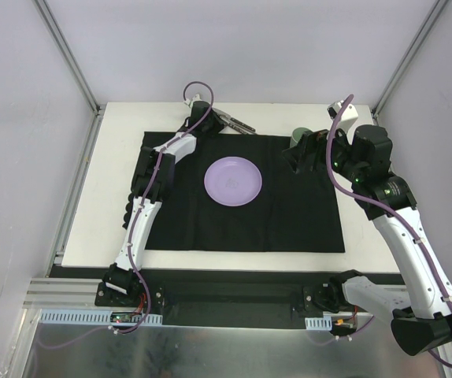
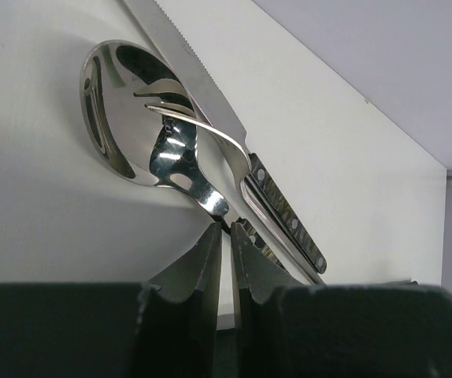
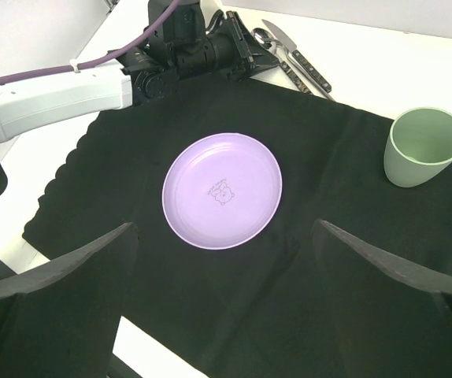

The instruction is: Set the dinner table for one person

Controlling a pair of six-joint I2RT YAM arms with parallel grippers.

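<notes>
A spoon (image 2: 112, 118), a fork (image 2: 238, 157) and a serrated knife (image 2: 198, 87) lie in a crossed bunch, the fork's tines over the spoon's bowl. My left gripper has its tips close together at the spoon's neck; whether they pinch it is unclear. Part of the spoon's dark handle shows beyond the right-hand finger. The purple plate (image 1: 233, 181) sits on the black cloth. A green cup (image 3: 424, 146) stands upright by the cloth's far edge, partly covered in the top view by my right arm. Wide open and empty, my right gripper hangs above the cloth.
The black cloth (image 1: 305, 220) covers most of the white table (image 1: 84, 228). Its front part is clear. Walls rise behind and beside the table. My left arm (image 1: 139, 224) stretches over the cloth's left side.
</notes>
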